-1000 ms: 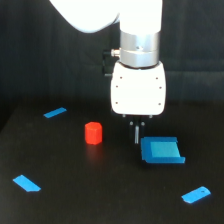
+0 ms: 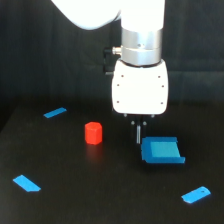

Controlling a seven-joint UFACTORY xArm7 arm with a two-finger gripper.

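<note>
A small red block (image 2: 93,133) sits on the dark table left of the middle, with nothing touching it. To the right lies a square blue tray (image 2: 146,153) with a lighter blue area inside. My gripper (image 2: 138,131) points down from the white arm mount, right of the red block and just beside the tray's far left corner. Its fingers are thin and dark against the black background, so whether they are apart or together is unclear. No object can be made out at their tips.
Blue tape strips mark the table at the back left (image 2: 55,113), front left (image 2: 26,184) and front right (image 2: 196,195). The front middle of the table is bare. A dark curtain (image 2: 40,55) hangs behind.
The arm and gripper have shifted very slightly to the right. The red block and the tray have stayed where they were.
</note>
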